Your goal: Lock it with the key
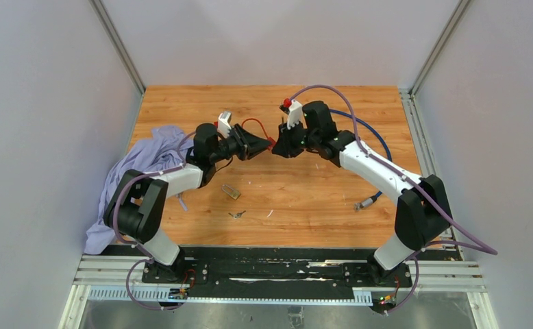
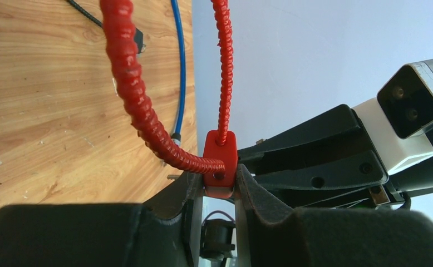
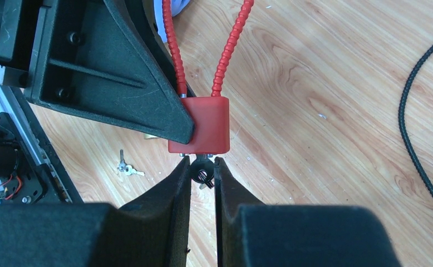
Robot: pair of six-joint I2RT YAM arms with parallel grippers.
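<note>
A red cable lock, its red coiled cable looping upward, is held between the grippers above the middle of the board. My left gripper is shut on the red lock body. My right gripper faces it from the right, its fingertips just at the lock's edge, around a small key with a black round head; whether they grip it firmly is hard to tell.
A brass padlock and loose keys lie on the wooden board. Purple cloth covers the left side. A blue hose with a metal fitting runs along the right.
</note>
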